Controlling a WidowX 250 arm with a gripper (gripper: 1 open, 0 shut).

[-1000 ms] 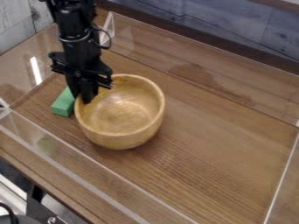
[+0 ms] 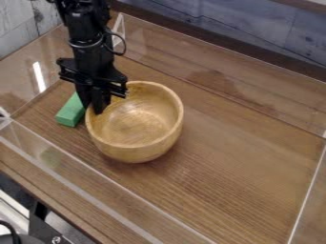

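My black gripper (image 2: 94, 98) reaches down from the top left and is shut on the near-left rim of a tan wooden bowl (image 2: 140, 124). The bowl sits low over the wooden table, tilted a little; whether it touches the surface I cannot tell. A green object (image 2: 71, 111) lies just left of the bowl, partly hidden by the bowl and gripper.
The wooden table (image 2: 242, 172) is clear on the right and in front. Its edges show at the far left and back, with a dark area at the lower left corner.
My gripper and the bowl have shifted slightly over the last second, the arm a little further right in view. The green object looks unmoved.
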